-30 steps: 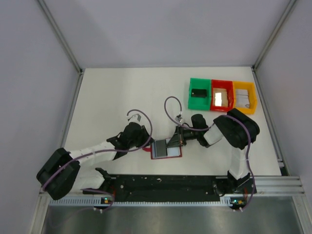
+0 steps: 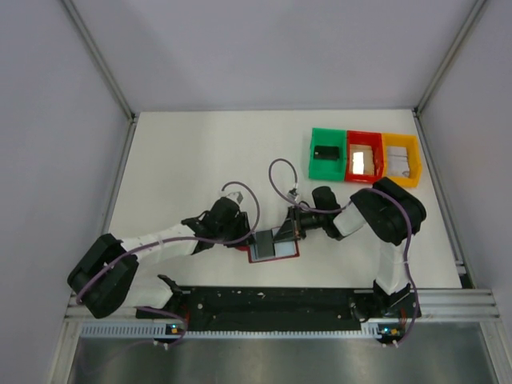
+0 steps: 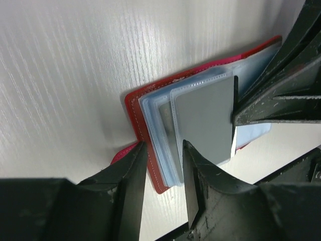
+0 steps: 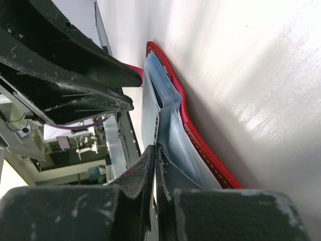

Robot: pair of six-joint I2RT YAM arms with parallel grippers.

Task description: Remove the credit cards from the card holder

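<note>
The red card holder (image 2: 289, 250) lies open near the table's front, with clear sleeves and a grey card (image 3: 203, 116) on top. My right gripper is shut at the right edge of the top sleeve, with a card's edge between its tips. My left gripper is at the holder's left end, its fingers apart over the red edge and sleeve, with nothing clearly held between them.
Green (image 2: 326, 171), red (image 2: 362, 139) and yellow (image 2: 412, 172) bins stand at the back right, each with items inside. The back left and middle of the table are clear.
My left arm has moved slightly right and toward the front, along the holder's left end. My right arm has barely moved.
</note>
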